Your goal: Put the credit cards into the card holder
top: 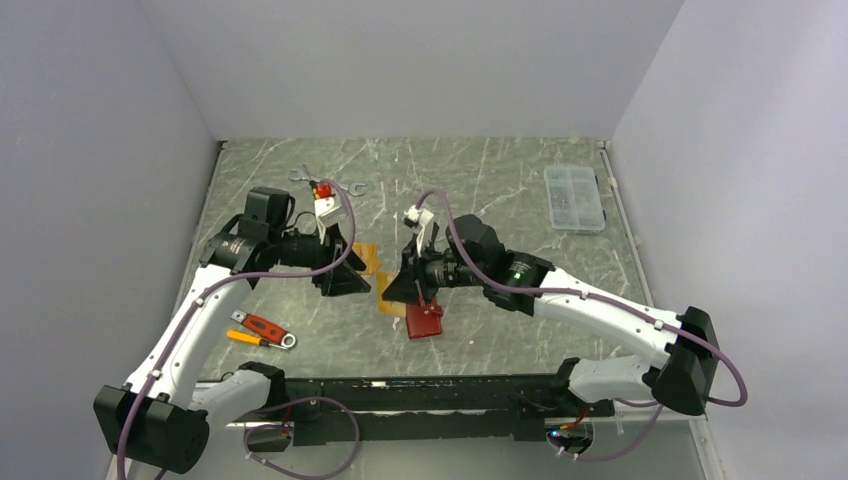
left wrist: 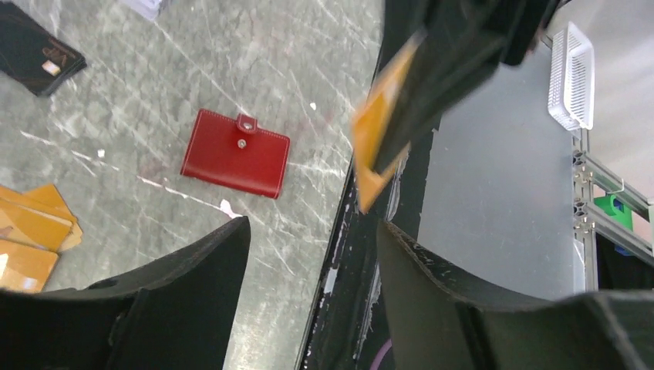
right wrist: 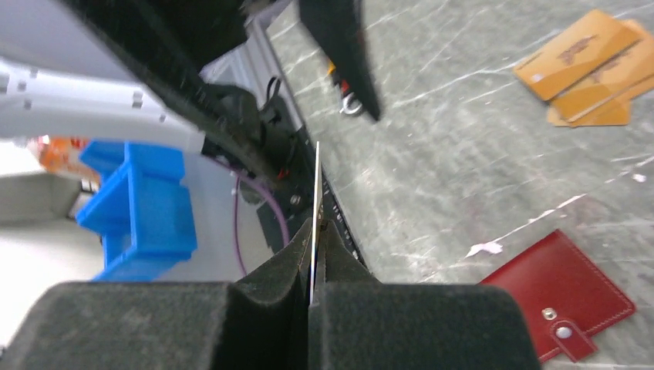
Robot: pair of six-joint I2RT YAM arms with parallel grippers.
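The red card holder point(top: 424, 322) lies closed on the table, its snap tab showing in the left wrist view. My right gripper point(top: 386, 297) is shut on an orange card point(top: 389, 285), raised above the table left of the holder. In the right wrist view that card point(right wrist: 317, 185) is edge-on, upright between the fingers. My left gripper is open, its fingers apart with nothing between them; it hangs left of the right gripper. More orange cards point(left wrist: 35, 220) lie on the table behind the holder, partly overlapping.
A clear divided box point(top: 575, 198) stands at the back right. Wrenches and a yellow-handled tool point(top: 247, 337) lie at the left. A dark wallet-like item point(left wrist: 38, 58) lies beyond the holder. Both grippers are close together.
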